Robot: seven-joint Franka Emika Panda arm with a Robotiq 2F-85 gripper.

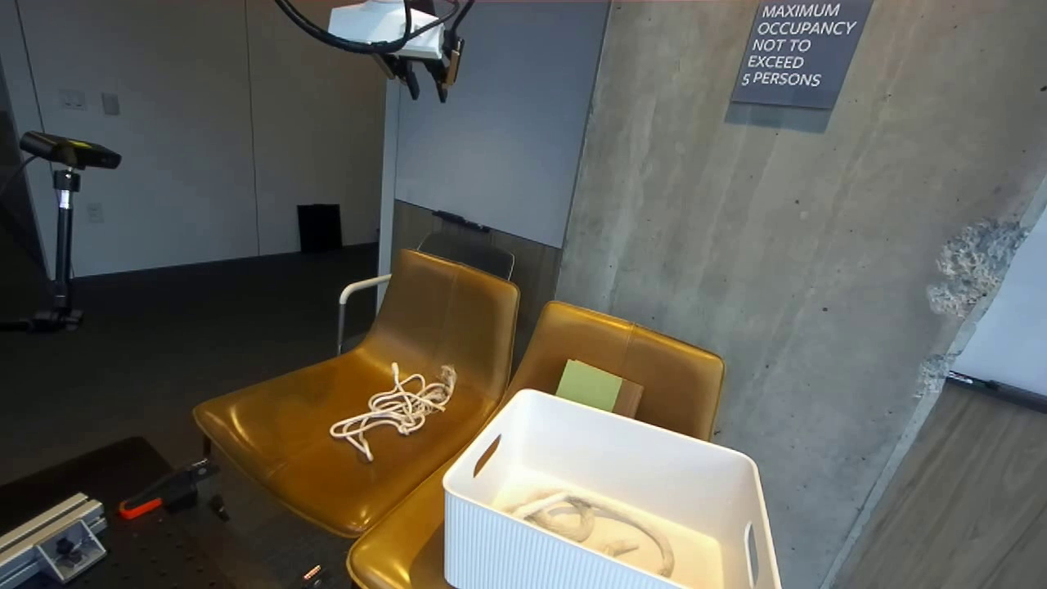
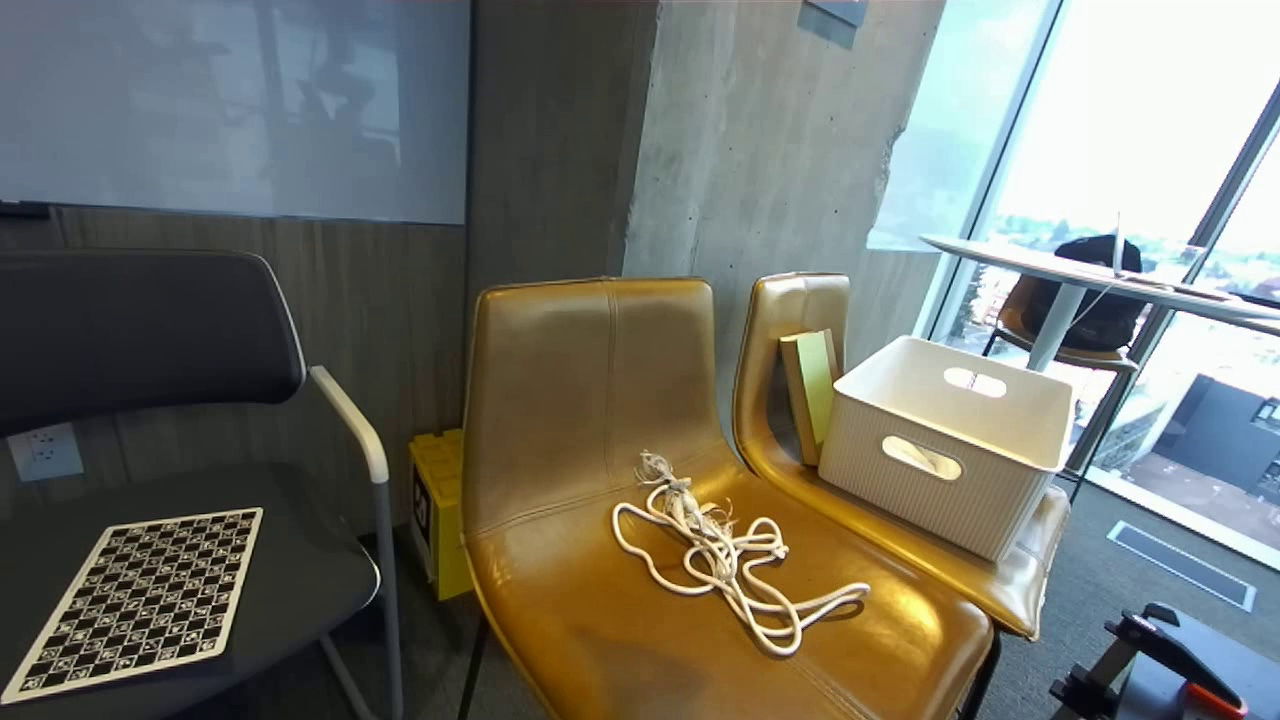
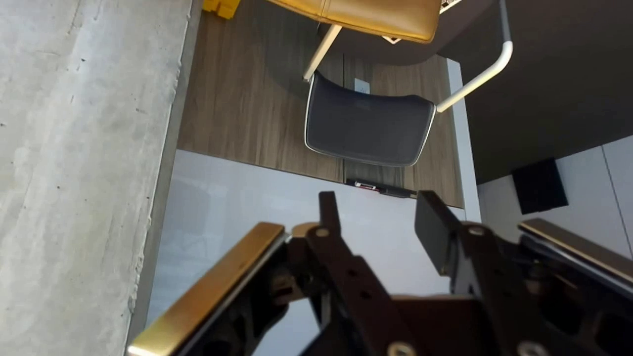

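Note:
White rope [image 1: 397, 407] lies in a loose tangle on the seat of the left tan chair [image 1: 294, 432], its loops spread toward the front in the second exterior view [image 2: 720, 554]. High above that chair, my gripper [image 1: 428, 96] stands part open with only air between its fingers. The wrist view also shows the gripper with its fingers apart and no rope there. A white bin [image 1: 589, 432] sits on the right tan chair, with pieces of rope [image 1: 579, 515] on its floor.
A green book [image 1: 589, 384] leans on the right chair's back, behind the bin. A concrete wall [image 1: 785, 294] rises behind the chairs. Beside the left chair, a dark chair [image 2: 132, 348] holds a patterned board [image 2: 144, 600]. The space directly under the gripper is clear down to the seat.

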